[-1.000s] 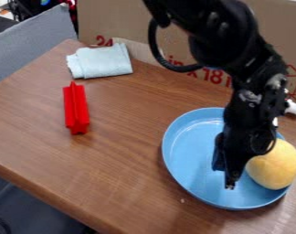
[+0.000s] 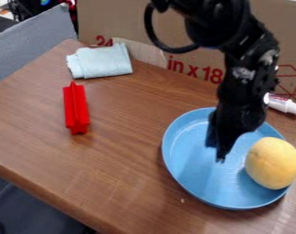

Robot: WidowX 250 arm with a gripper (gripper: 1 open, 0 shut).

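My black gripper [image 2: 219, 141] hangs over the blue plate [image 2: 195, 174], angled downward, shut with nothing visible between its fingers. A round pale yellow object [image 2: 272, 164], like a fruit or ball, rests on the right side of the plate, just right of and below my fingertips, apart from them.
A red bar-shaped object [image 2: 76, 109] lies on the left of the wooden table [image 2: 101, 164]. A folded cloth [image 2: 98, 62] sits at the back left, a white tube [image 2: 283, 104] at the right behind the plate. A cardboard box stands along the back.
My gripper has risen and drawn a little back and left from beside the yellow object, which is now more fully visible in the same place on the plate.
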